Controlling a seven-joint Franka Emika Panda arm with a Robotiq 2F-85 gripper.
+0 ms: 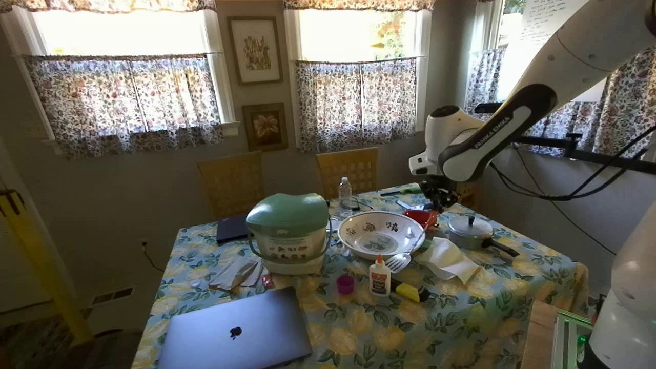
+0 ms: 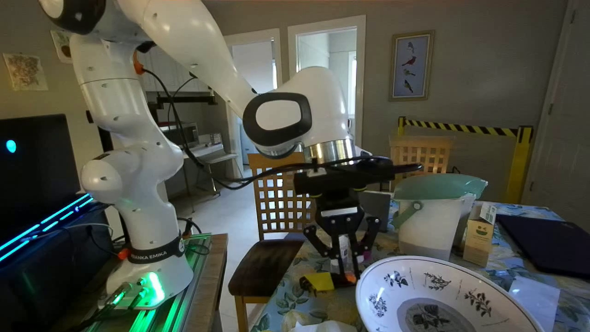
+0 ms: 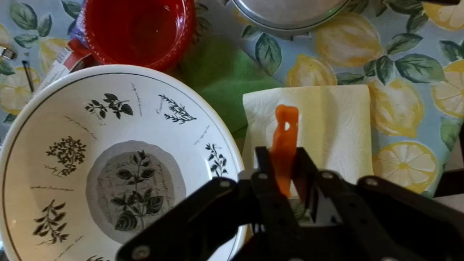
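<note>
My gripper (image 1: 439, 202) is shut on the orange handle (image 3: 285, 141) of a slotted spatula. In exterior view 1 the spatula's pale head (image 1: 398, 262) hangs at the near right rim of the white bowl (image 1: 356, 249), slanting down from the fingers; whether it touches the rim or the cloth, I cannot tell. The wrist view has the handle upright between the fingertips, to the right of the patterned bowl (image 3: 200, 130), with the spatula head hidden. In exterior view 2 my gripper (image 2: 347, 271) is beside the bowl's left rim.
A red bowl (image 3: 139, 30) and a lidded pot (image 1: 470, 230) stand near the white bowl. A paper towel (image 1: 449, 259), glue bottle (image 1: 380, 278), yellow sponge (image 1: 407, 292) and purple cup (image 1: 345, 284) lie around its near side. The green-lidded bin (image 1: 289, 233) stands left, the laptop (image 1: 240, 332) in front.
</note>
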